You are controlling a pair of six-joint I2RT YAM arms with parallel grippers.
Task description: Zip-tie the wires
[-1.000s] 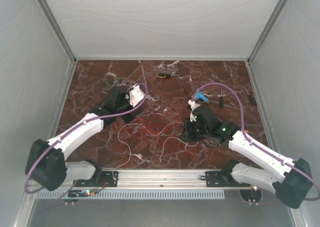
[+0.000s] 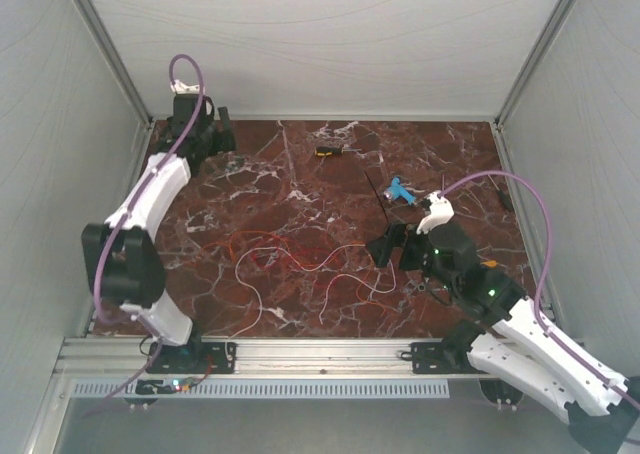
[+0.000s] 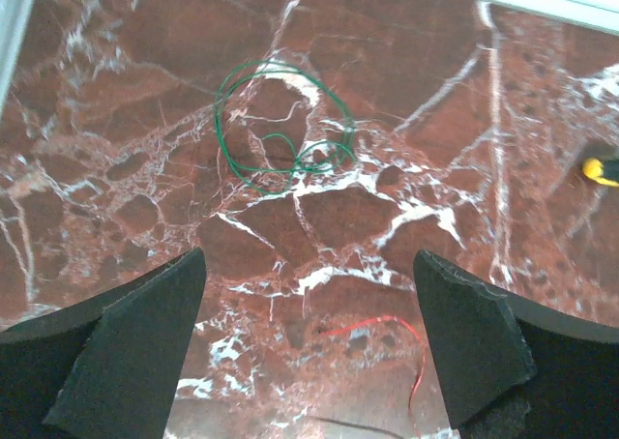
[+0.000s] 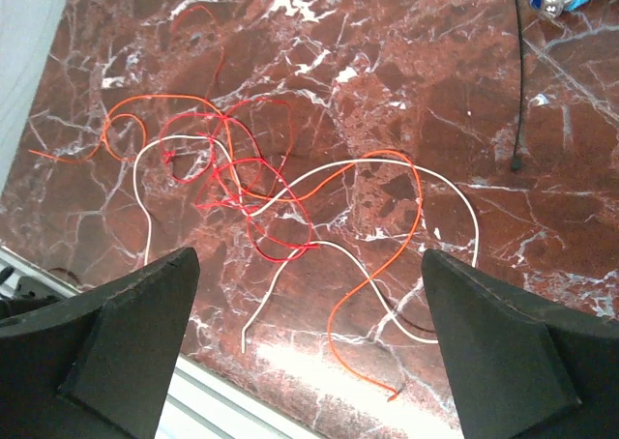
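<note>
Loose red wire (image 4: 276,183), orange wire (image 4: 392,255) and white wire (image 4: 455,188) lie loosely crossed near the table's front. A thin black strip, seemingly a zip tie (image 4: 520,81), lies behind them. My right gripper (image 2: 388,238) is above the right side of the wires, its fingers (image 4: 503,342) apart and empty. Far back on the left is my left gripper (image 2: 208,146), away from the tangle. A green wire coil (image 3: 285,130) shows ahead of its separated fingers (image 3: 474,333), with nothing between them. A red wire end (image 3: 387,320) also shows there.
A blue tool (image 2: 400,191) lies behind the right gripper. The yellow-and-black tool (image 2: 328,151) rests by the back edge. White walls close in the table at the sides and back; its back middle is mostly clear.
My left arm has swung left and back, away from the wires. The right gripper has shifted slightly right and back, and its fingers appear wider apart.
</note>
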